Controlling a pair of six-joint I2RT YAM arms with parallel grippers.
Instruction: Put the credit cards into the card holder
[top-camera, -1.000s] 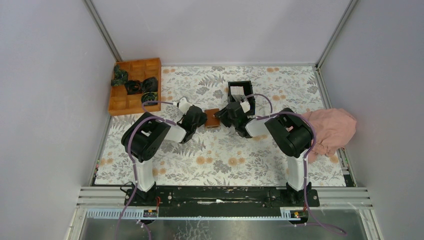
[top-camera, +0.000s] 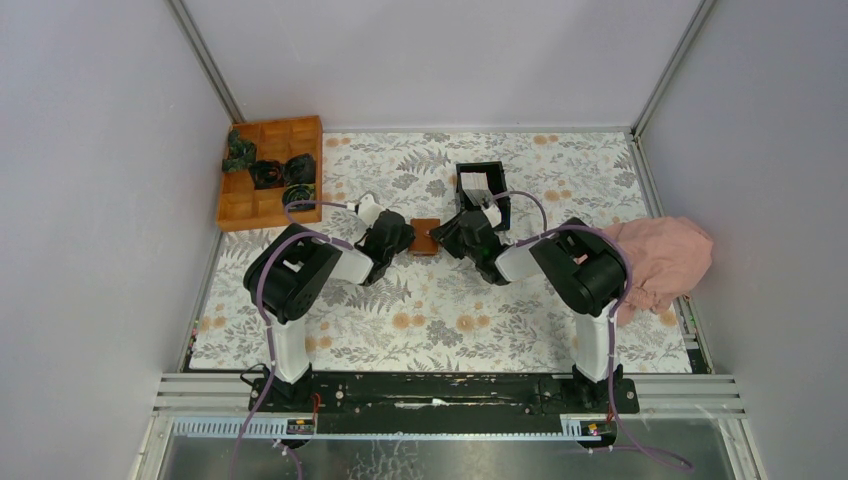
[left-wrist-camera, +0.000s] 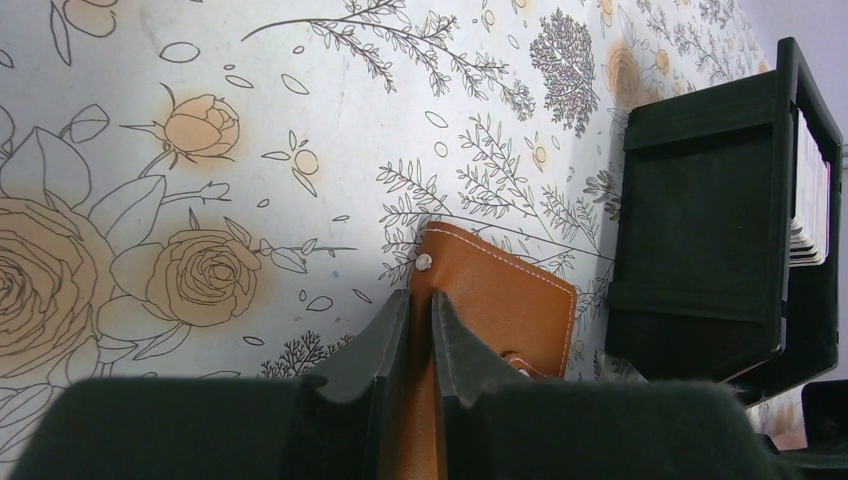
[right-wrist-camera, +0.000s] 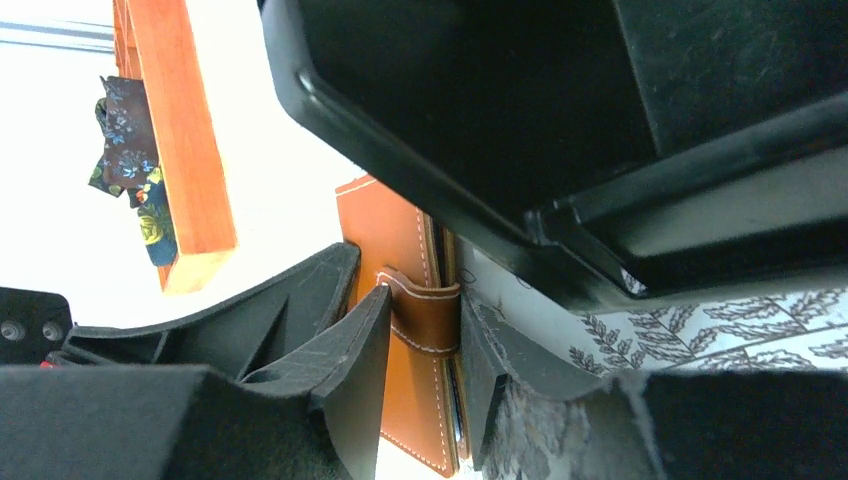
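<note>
A tan leather card holder (top-camera: 424, 240) lies mid-table between my grippers. In the left wrist view my left gripper is shut on its edge (left-wrist-camera: 505, 300). In the right wrist view my right gripper has its fingers at the holder's strap (right-wrist-camera: 425, 330), partly open around that side; whether they grip it cannot be told. A black box (top-camera: 480, 170) behind my right gripper holds a stack of white-edged cards (left-wrist-camera: 810, 190).
An orange compartment tray (top-camera: 232, 210) with dark folded cloths stands at back left. A pink cloth (top-camera: 662, 260) lies at the right. The front middle of the table is clear.
My right gripper has shifted very slightly at the card holder. The left arm and the holder look almost unchanged.
</note>
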